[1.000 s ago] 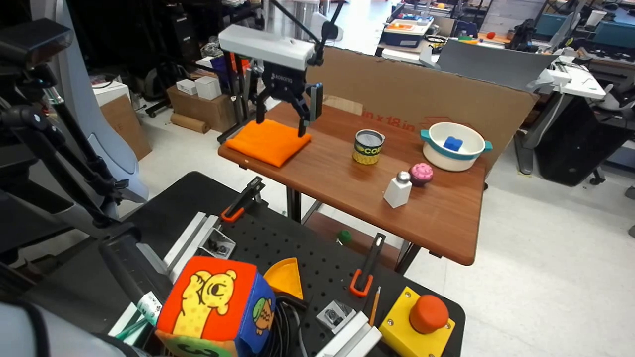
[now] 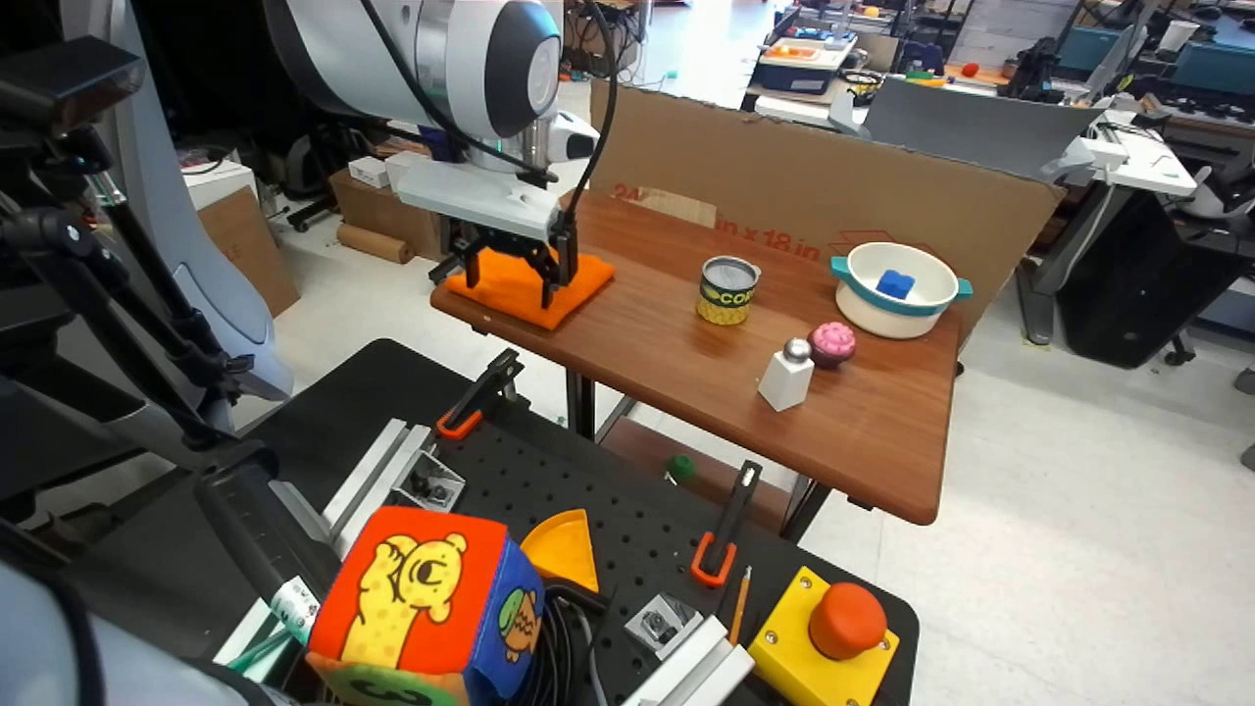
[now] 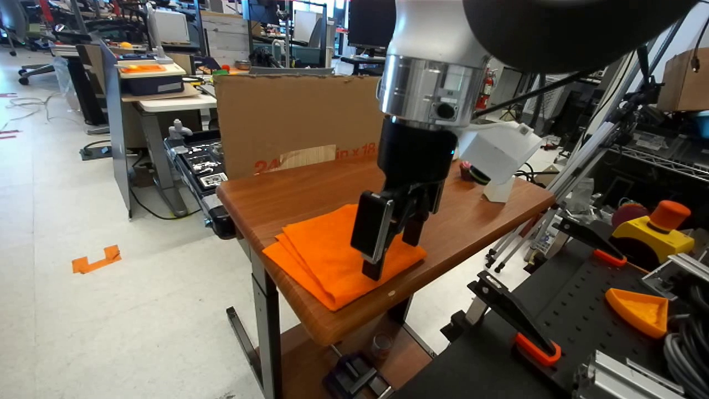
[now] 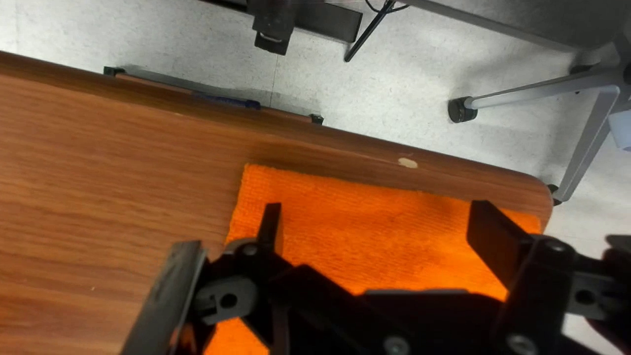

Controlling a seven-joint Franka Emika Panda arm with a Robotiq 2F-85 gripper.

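A folded orange cloth lies flat at the left end of the brown table; its layered folded edges show in exterior view 2, where the cloth reaches close to the table's corner. Over it, pointing down, is my gripper, its fingers wide apart. In the wrist view the two fingertips of the gripper stand far from each other, and the cloth spreads flat beneath, not pinched. Whether the fingertips touch the cloth cannot be told.
On the table stand a corn can, a white shaker, a pink-topped cupcake and a white pot holding a blue piece. A cardboard sheet borders the back. Bare wood lies between cloth and can.
My gripper has come down and towards the table's front-left edge, from above the cloth's far side to low over it. It stays open. The cloth and the other objects look unmoved.
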